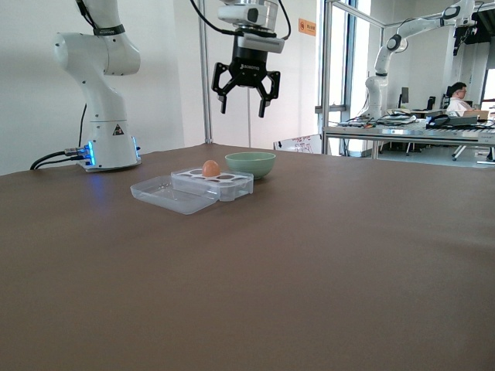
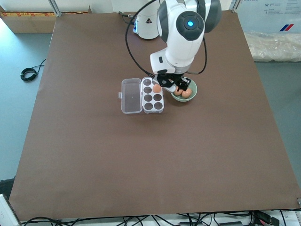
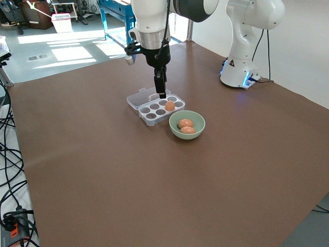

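Observation:
A clear plastic egg box (image 2: 153, 101) with its lid (image 1: 174, 199) open lies on the brown table, one egg (image 1: 211, 168) in it. Just beside it is a pale green bowl (image 3: 187, 117) holding two eggs (image 3: 187, 130). My black gripper (image 1: 243, 100) hangs above the box and bowl area; in the top view its fingers stand apart with nothing between them. In the left view it partly hides the bowl.
My white arm base (image 1: 112, 139) stands behind the box, with cables. The table's front (image 2: 155, 160) is wide and clear. Cables run along the table's outer edge.

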